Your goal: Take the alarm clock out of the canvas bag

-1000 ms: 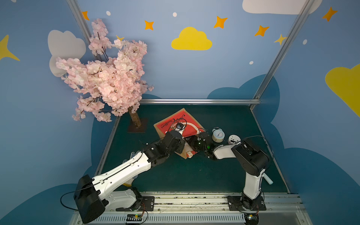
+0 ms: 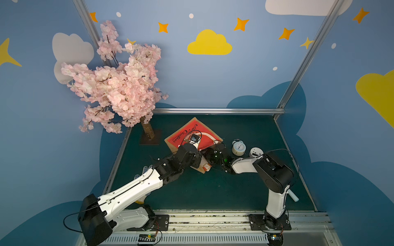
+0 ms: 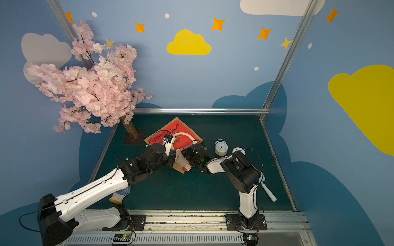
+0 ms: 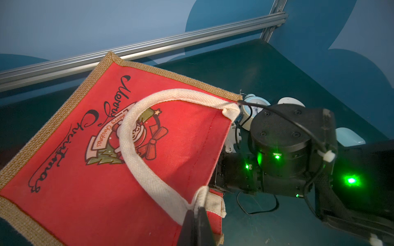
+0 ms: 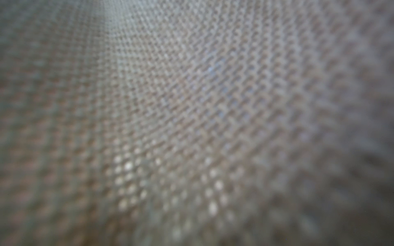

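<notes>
A red "Merry Christmas" bag (image 4: pixel 73 155) with burlap edges and a white strap (image 4: pixel 135 164) lies on its side near the table's middle. My left gripper is shut at the lower end of the strap, where the strap bunches at its tips. My right gripper (image 2: pixel 209 153) reaches into the bag's mouth; its fingers are hidden, and the right wrist view shows only blurred woven lining (image 5: pixel 205 102). A white round clock-like dial (image 2: pixel 238 147) stands outside, right of the bag. I cannot see an alarm clock inside the bag.
A white round object (image 2: pixel 255 151) sits beside the dial, and a pale handled thing (image 3: pixel 268 192) lies at the right. A blossom tree (image 2: pixel 148 133) stands back left, and a glove-like item (image 3: pixel 119 196) lies front left. The front middle is clear.
Over the last second the bag's back corner has shifted slightly left. The right arm has moved slightly left; the left arm has also moved slightly.
</notes>
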